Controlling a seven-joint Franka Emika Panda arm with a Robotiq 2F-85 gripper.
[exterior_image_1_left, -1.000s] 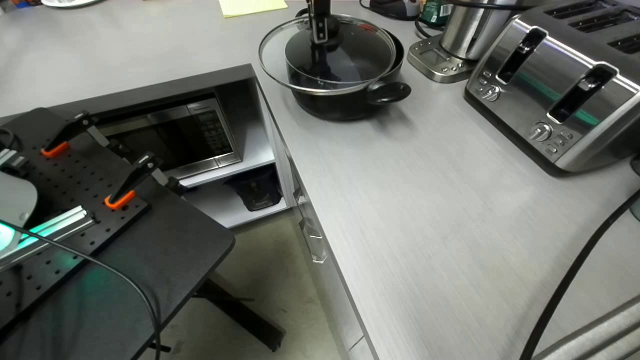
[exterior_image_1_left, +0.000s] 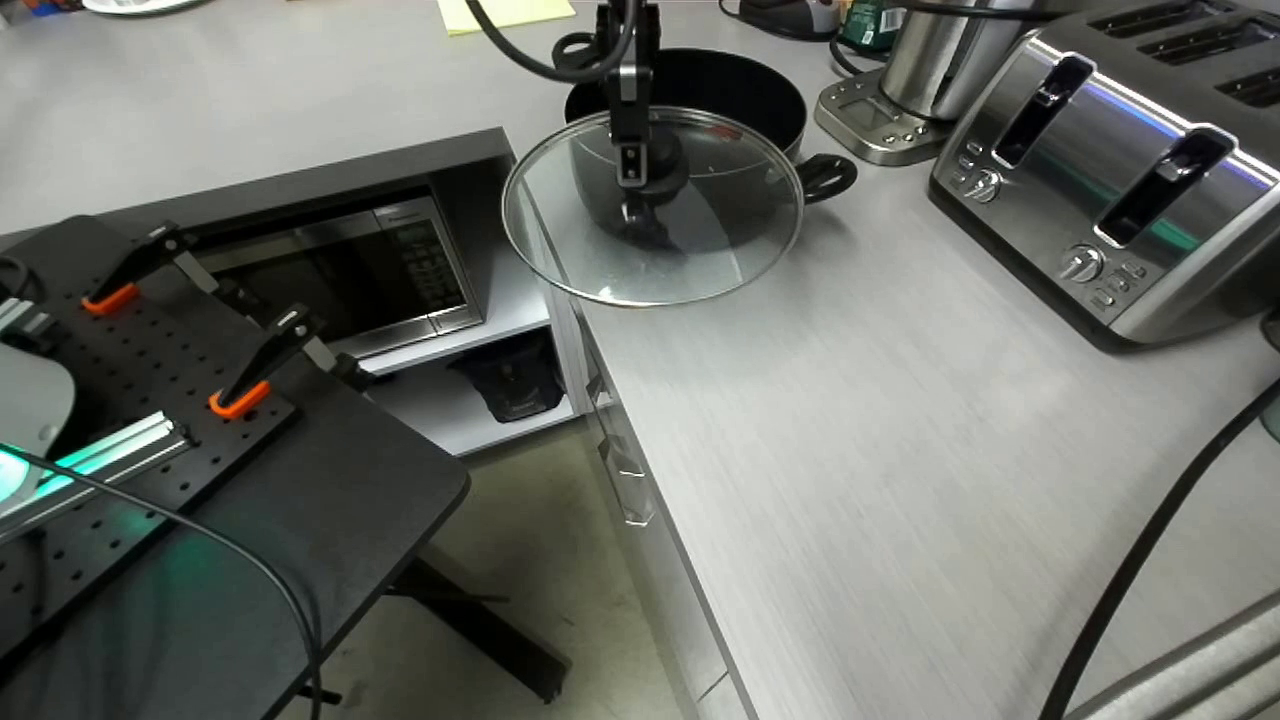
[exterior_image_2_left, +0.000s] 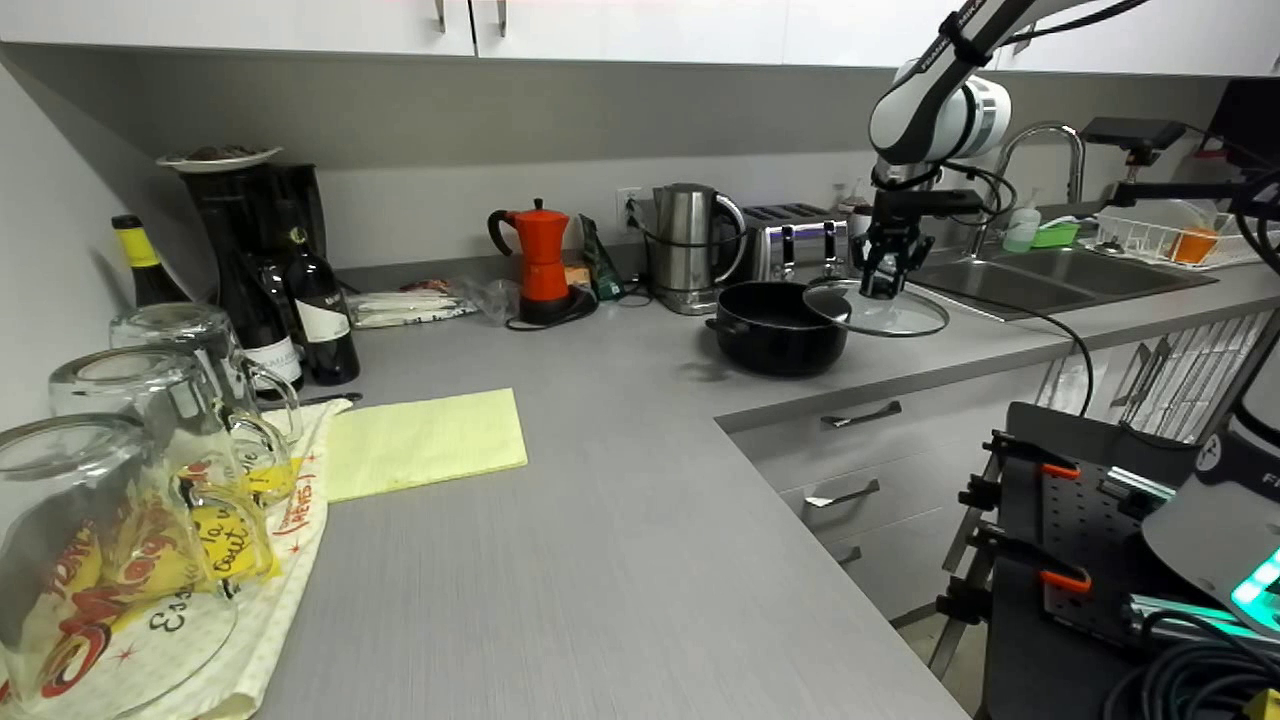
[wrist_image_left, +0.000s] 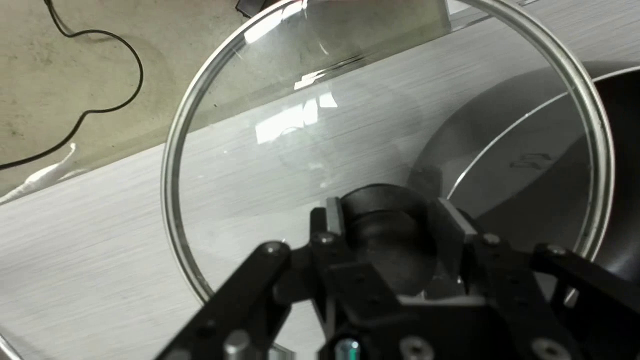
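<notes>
My gripper is shut on the black knob (wrist_image_left: 390, 240) of a round glass lid with a metal rim. In the first exterior view the glass lid (exterior_image_1_left: 732, 246) hangs in the air, covering part of the black pot (exterior_image_1_left: 720, 74) from that camera. The second exterior view shows the lid (exterior_image_2_left: 894, 314) off to the right of the pot (exterior_image_2_left: 780, 330), its left edge close to the pot's rim. The pot stands uncovered on the counter, its dark inside showing. Seen from the wrist, the pot (wrist_image_left: 624, 180) is at the right, partly behind the glass.
A steel toaster (exterior_image_1_left: 1116, 168) and a kettle (exterior_image_1_left: 948, 60) stand beside the pot. The counter (exterior_image_1_left: 912, 480) towards the camera is bare, and its edge drops to the floor on the left. A sink (exterior_image_2_left: 1020, 282) lies to the right.
The lid, held by its knob, has moved off the pot towards the first exterior camera.
</notes>
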